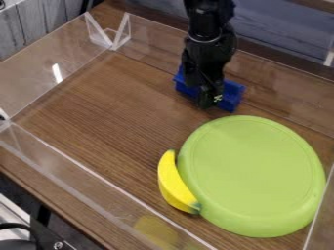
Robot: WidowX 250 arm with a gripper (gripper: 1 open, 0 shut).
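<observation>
The black gripper (204, 84) reaches down from the top centre and is open, its fingers low over a blue object (228, 100), partly hidden behind them. Whether the fingers touch it is unclear. A yellow banana (175, 185) lies in the lower middle, beside a large round green plate (252, 176) at the lower right.
Clear plastic walls (85, 192) border the wooden surface (92, 112) on the left and front. The left and centre of the surface are otherwise bare. A small clear bracket stands at the upper left.
</observation>
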